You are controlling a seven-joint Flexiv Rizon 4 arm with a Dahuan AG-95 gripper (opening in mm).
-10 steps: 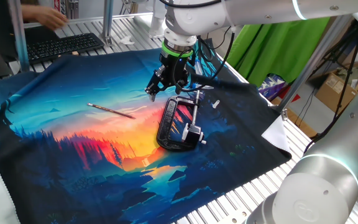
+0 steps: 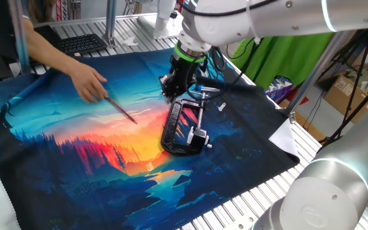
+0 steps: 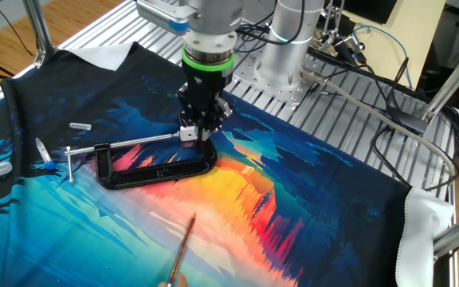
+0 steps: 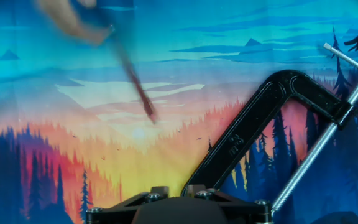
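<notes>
A black C-clamp (image 2: 172, 128) with a silver screw lies flat on the printed cloth. My gripper (image 2: 170, 94) points down beside the clamp's end nearest the arm's base; whether it touches the clamp cannot be made out. In the second exterior view, the gripper (image 3: 202, 127) overlaps the clamp's right end. Along the bottom of the wrist view, the gripper shows its fingers nearly closed, and nothing is visible between them. The clamp frame (image 4: 238, 140) runs up and right from the gripper. A person's hand (image 2: 89, 83) holds a thin brown brush-like stick (image 2: 121, 110) over the cloth.
The colourful cloth (image 2: 101, 185) covers most of the slatted table. A blue-capped tube (image 3: 45, 155) and a small clear piece (image 3: 80, 126) lie near the clamp's screw handle. A keyboard (image 2: 80, 44) sits at the back. Cloth on the clamp's other side is clear.
The person's hand has come in from the back left and now holds the stick, which lay on the cloth before. My gripper has shifted right toward the clamp and turned; the clamp stays put.
</notes>
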